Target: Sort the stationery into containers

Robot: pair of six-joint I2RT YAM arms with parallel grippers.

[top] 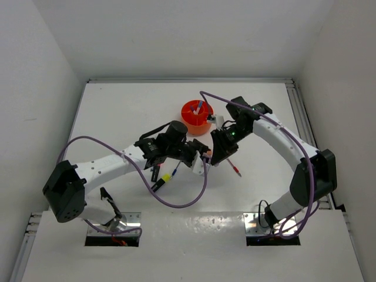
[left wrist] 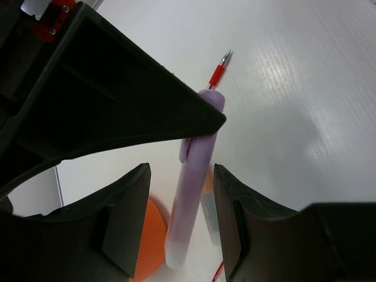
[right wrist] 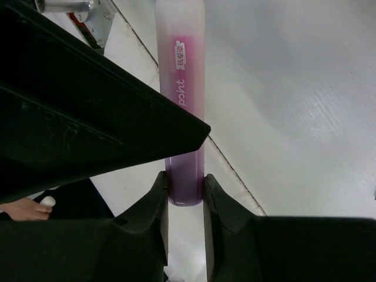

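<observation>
My two grippers meet at the centre of the top view. In the right wrist view my right gripper holds a pink-purple marker (right wrist: 184,176) between its fingertips. The same marker (left wrist: 191,194) stands between the fingers of my left gripper in the left wrist view, which look apart from it. An orange divided container (top: 196,123) with a few items inside stands behind the grippers. A red pen (top: 235,167), a yellow-black highlighter (top: 161,182), a blue pen (top: 175,168) and dark items (top: 155,173) lie on the table.
The white table (top: 111,111) has free room at the back left and right. An orange-capped item (left wrist: 210,217) lies beyond the marker in the left wrist view. Rails edge the table on both sides.
</observation>
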